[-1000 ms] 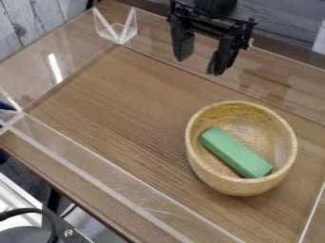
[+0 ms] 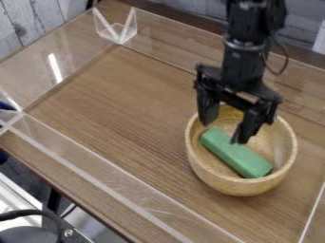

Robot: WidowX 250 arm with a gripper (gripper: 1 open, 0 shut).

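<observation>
My gripper [image 2: 235, 114] hangs down from the top, dark, with its fingers open over the back part of a round tan bowl [image 2: 282, 161]. A green oblong block [image 2: 235, 152] lies tilted inside the bowl, just below the fingers. Whether the fingertips touch the bowl's rim cannot be told.
A clear wire-like shape [image 2: 114, 27] stands at the back left. The wooden table [image 2: 102, 114] is open on the left. A black cable or part [image 2: 32, 223] lies at the bottom left corner.
My gripper has come down and toward the front, from the back of the table to over the bowl. The bowl and green block look unmoved.
</observation>
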